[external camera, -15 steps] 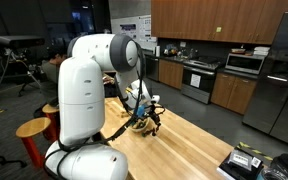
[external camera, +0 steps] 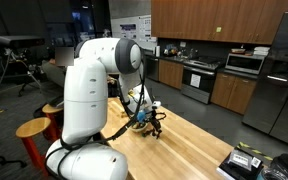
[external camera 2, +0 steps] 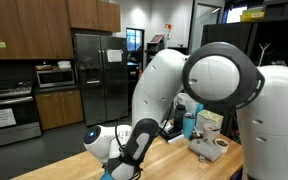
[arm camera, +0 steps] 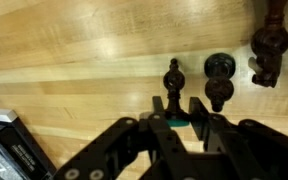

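In the wrist view, a dark, turned, chess-like piece (arm camera: 174,78) lies in line with my gripper, its lower end between the fingers. The gripper is shut on this piece, though the contact itself is partly hidden. To its right, apart from it, is a second dark piece (arm camera: 219,78), with a taller dark piece (arm camera: 270,45) farther right. In exterior view 1 my gripper (external camera: 156,126) is low over the wooden table (external camera: 189,145); what it holds is too small to make out there.
A black box with a printed label (arm camera: 12,148) shows at the wrist view's lower left. In exterior view 1, dark items (external camera: 242,163) lie at the table's near right. Exterior view 2 shows a teal container (external camera 2: 190,128) and a folded grey cloth (external camera 2: 221,146). Much of the tabletop is bare.
The arm has shifted only slightly, with the gripper staying low over the same part of the table. The surroundings look the same.
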